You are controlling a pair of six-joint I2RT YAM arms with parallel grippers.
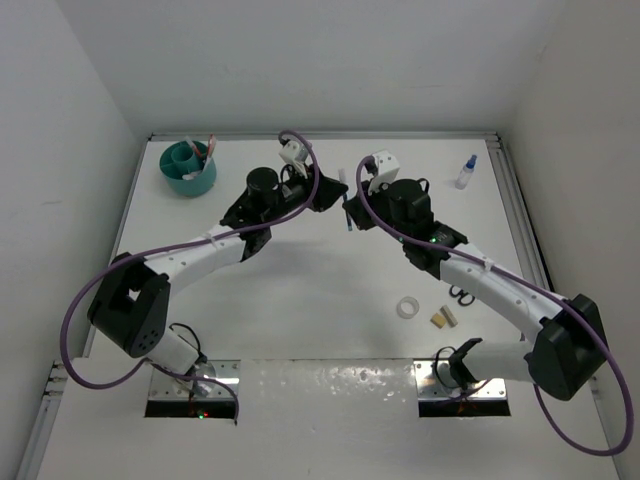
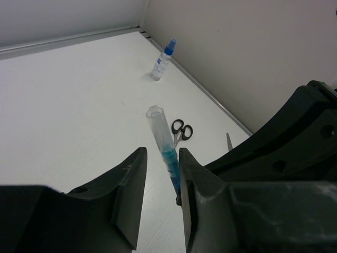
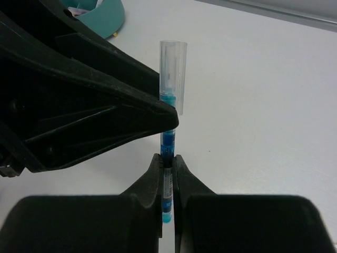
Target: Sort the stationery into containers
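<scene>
A slim clear-and-blue pen [image 3: 167,142] stands upright between my grippers, over the middle of the table. My right gripper is shut on its lower part. My left gripper has its fingers part open around the upper part, closing in; whether both touch it is unclear. At the back left sits the teal multi-cup container [image 1: 187,180] holding pens. Scissors [image 1: 462,296], a tape roll [image 1: 407,308] and small blocks [image 1: 437,320] lie at the front right.
A bottle with a blue cap [image 1: 465,173] stands at the back right. The white table's centre and left front are clear beneath the arms.
</scene>
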